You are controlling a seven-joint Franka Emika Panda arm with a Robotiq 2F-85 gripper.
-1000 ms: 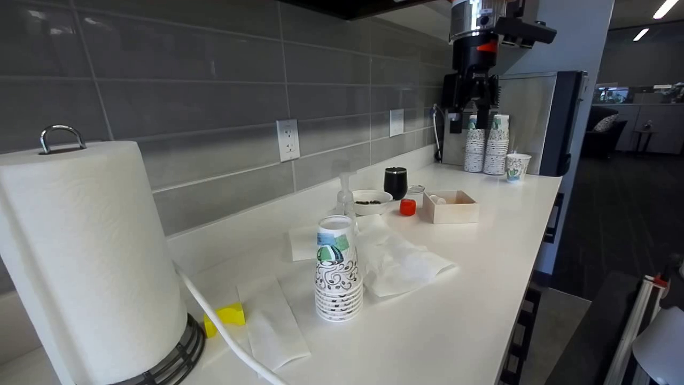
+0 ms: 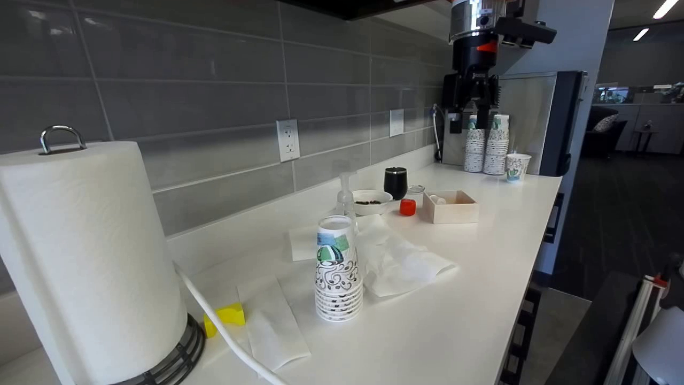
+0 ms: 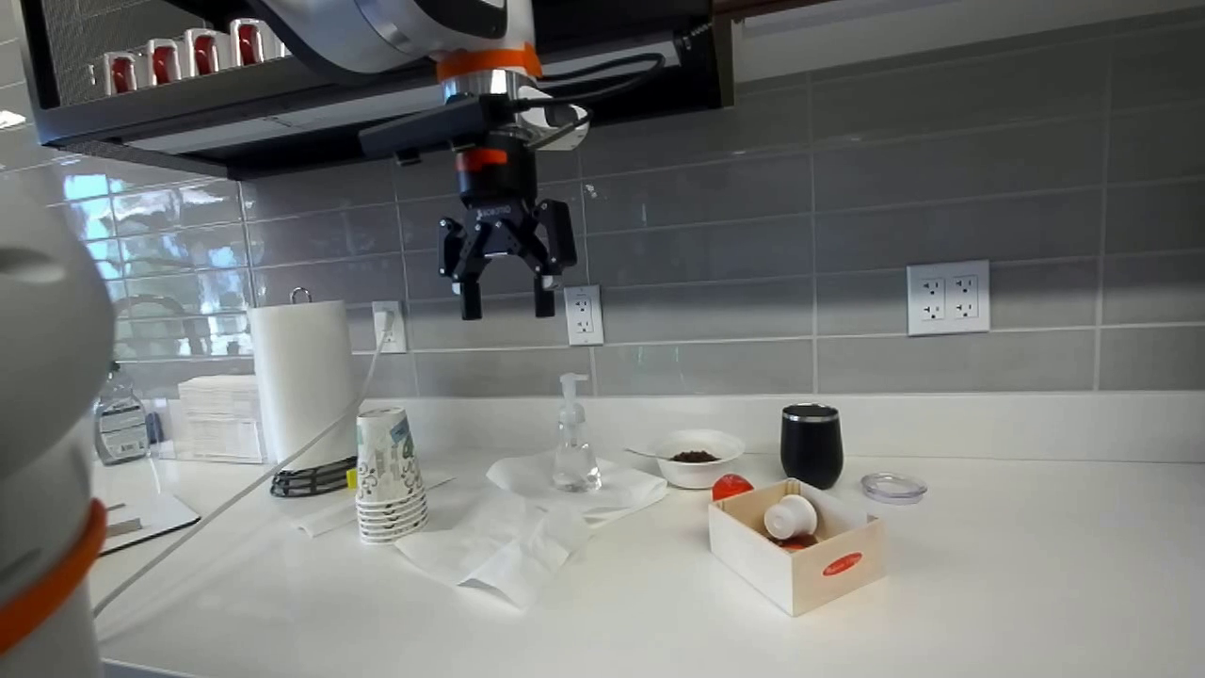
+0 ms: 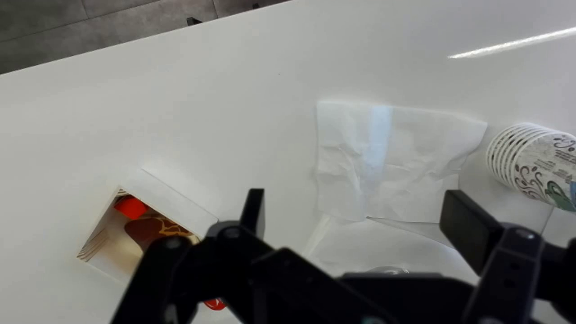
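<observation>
High above the counter hangs my gripper, its two fingers wide apart with only air between them. In the wrist view the gripper stands open over the crumpled paper towel. To one side sits a small wooden box holding a white cup-like piece and something red. A red object rests just behind the box. The clear pump bottle stands on a second towel sheet, with a white bowl of dark bits beside it. A stack of paper cups is upright on the left.
Behind the box stand a black tumbler and a clear lid. A paper towel roll and a white cable occupy the far left. The shelf overhangs the wall side. Bare counter lies along the front.
</observation>
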